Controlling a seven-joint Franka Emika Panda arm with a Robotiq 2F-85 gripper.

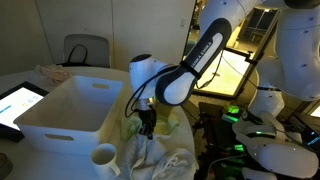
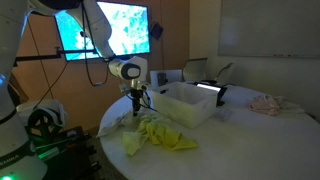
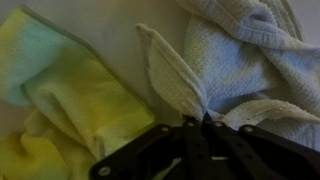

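A white cloth (image 1: 162,160) lies crumpled near the front of the table. My gripper is shut on a fold of this white cloth (image 3: 238,70), and the pinched part is drawn up to the fingertips in the wrist view. Exterior view 1 has the gripper (image 1: 147,132) low over the table, above the cloth's far part. The rest of the cloth still spreads on the table. To the left in the wrist view is a yellow cloth (image 3: 75,95), apart from the fingers; in exterior view 2 this yellow cloth (image 2: 165,136) lies on the table.
Close by stands a large white bin (image 1: 62,138), with a white mug (image 1: 105,160) in front of it. A lit screen (image 1: 16,108) is at the left. In exterior view 2, a pinkish cloth (image 2: 268,106) lies far off; the table's near right part is clear.
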